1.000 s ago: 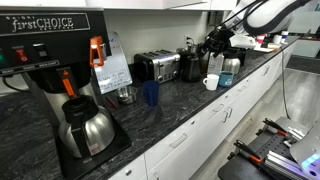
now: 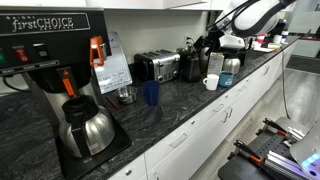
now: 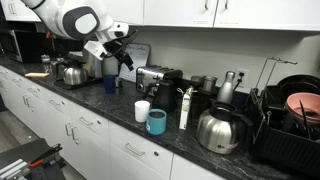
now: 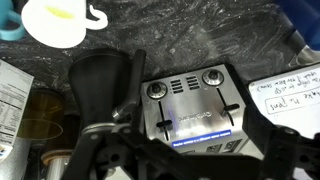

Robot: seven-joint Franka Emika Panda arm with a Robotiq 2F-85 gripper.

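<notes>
My gripper (image 2: 204,46) hangs above the counter near the toaster, close to the wall, and also shows as the gripper (image 3: 126,60) in the second exterior view. In the wrist view the gripper is open, with its dark fingers spread at the bottom over the silver toaster (image 4: 195,108). The black kettle (image 4: 98,82) stands beside the toaster there. A white mug (image 3: 142,108) and a teal mug (image 3: 156,122) sit near the counter's front. A blue cup (image 2: 151,92) stands on the other side of the toaster. Nothing shows between my fingers.
A tall carton (image 3: 185,112) and a steel carafe (image 3: 220,129) stand farther along the counter. The coffee maker (image 2: 45,55) and dish rack (image 3: 290,125) bound opposite ends. A written sheet (image 4: 290,98) leans by the toaster. Clear dark counter (image 2: 165,120) lies in front.
The arm has moved slightly over the counter. The mugs, kettle and toaster stay where they were.
</notes>
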